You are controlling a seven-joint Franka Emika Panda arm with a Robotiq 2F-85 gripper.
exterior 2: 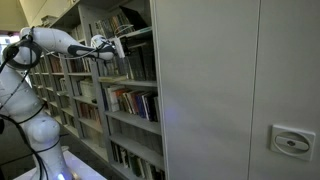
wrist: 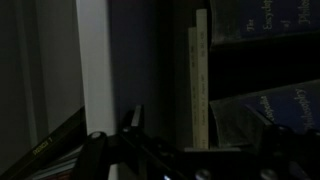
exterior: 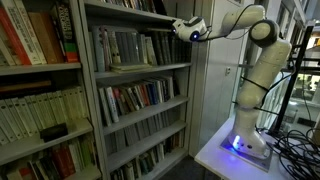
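Note:
My gripper [exterior: 178,28] is raised at the upper right of the bookcase, in front of its upper shelves. In exterior view 2 the same gripper [exterior 2: 122,46] is close to the upper books. Its fingers stand open in the wrist view, low in the picture, with nothing seen held. Ahead of it is a dark shelf space with two thin pale strips [wrist: 202,75], perhaps book edges. To their right are dark blue volumes [wrist: 283,110] lettered as an encyclopedia of philosophy. A pale upright panel [wrist: 98,70] runs down the left side.
More book rows [exterior: 133,97] fill the lower shelves. A tall pale cabinet wall [exterior 2: 205,95] stands beside the bookcase. The arm's base [exterior: 248,145] is on a white table [exterior: 218,158], with cables [exterior: 298,155] behind it.

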